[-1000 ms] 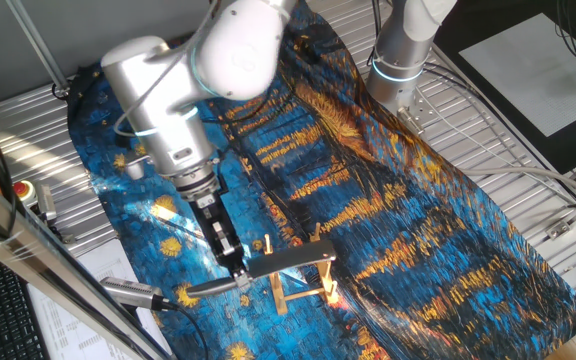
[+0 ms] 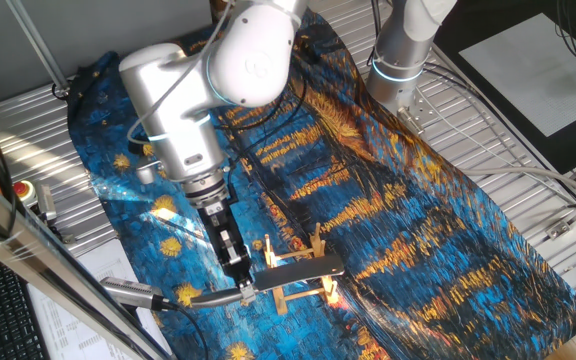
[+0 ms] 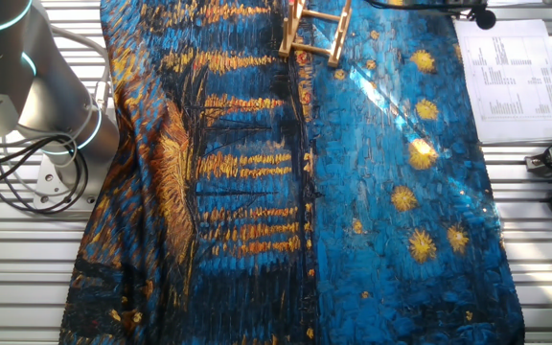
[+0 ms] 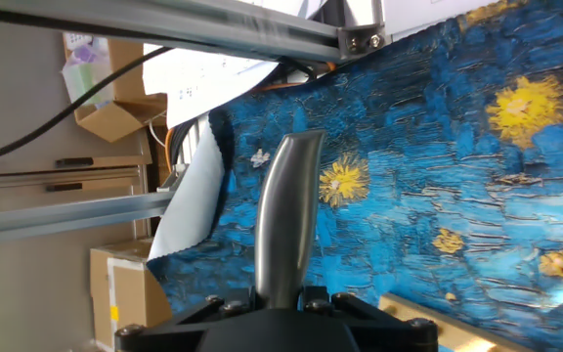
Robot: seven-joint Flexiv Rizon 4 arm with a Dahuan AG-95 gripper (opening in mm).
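Note:
A knife with a smooth silver handle (image 2: pixel 218 298) and a broad dark blade (image 2: pixel 300 271) is held by my gripper (image 2: pixel 247 289), which is shut on it near where handle and blade meet. The blade reaches over a small wooden rack (image 2: pixel 280 294); whether it touches the rack's bars cannot be told. In the wrist view the handle (image 4: pixel 286 215) points away from the gripper, and one light wooden bar of the rack (image 4: pixel 448 326) shows at the bottom. Exterior view 2 shows part of the rack (image 3: pixel 312 48) at its top edge.
A blue and orange painted cloth (image 2: pixel 408 240) covers the table, with wide clear areas around the rack. A metal frame post (image 2: pixel 43 260) and a silver device with a cable (image 2: pixel 133 293) stand at the left. My own arm's base (image 2: pixel 396 85) is at the back.
My gripper and the knife have shifted slightly right and toward the bottom of exterior view 1, bringing the blade further across the rack. The grip stays shut. The rack has not visibly moved.

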